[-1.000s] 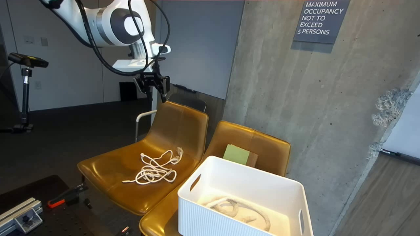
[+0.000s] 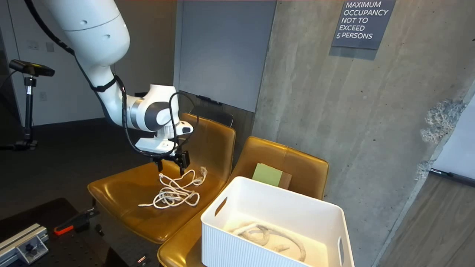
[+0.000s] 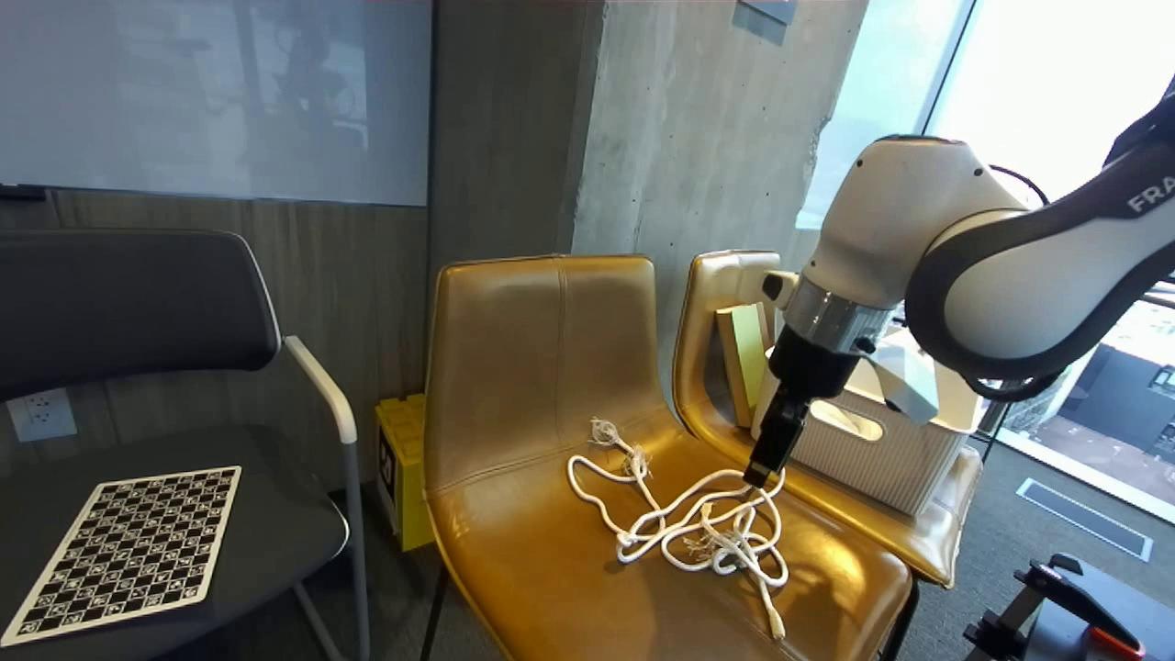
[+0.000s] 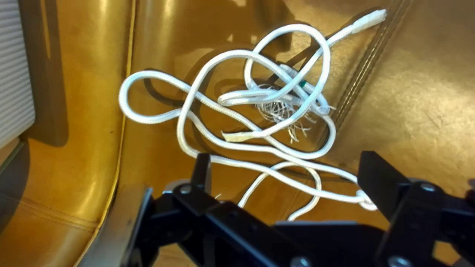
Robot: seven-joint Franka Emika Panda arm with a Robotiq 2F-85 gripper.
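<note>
A tangled white rope (image 2: 172, 194) lies on the seat of the brown leather chair (image 3: 529, 529). Its loops cross each other, with one frayed end and taped tips; the wrist view shows the rope (image 4: 249, 165) running between and beyond the fingers. My gripper (image 2: 170, 167) hangs just over the rope, pointing down and open, nothing held. In the wrist view one black finger (image 4: 202, 171) is at the left and the other well to the right. Whether the fingertips touch the rope, I cannot tell. A white bin (image 2: 276, 189) on the neighbouring chair has pale rope pieces (image 2: 262, 235) inside.
Behind the bin, a green book-like block (image 2: 267, 174) leans on the second chair's back. A dark chair with a checkered board (image 3: 132, 545) stands to one side. A dark table with a metal rail (image 2: 24, 244) and red-handled tool (image 2: 71, 224) is at front left.
My arm has come down a long way from above the chair's back to close over the rope. The rope and the bin have not moved.
</note>
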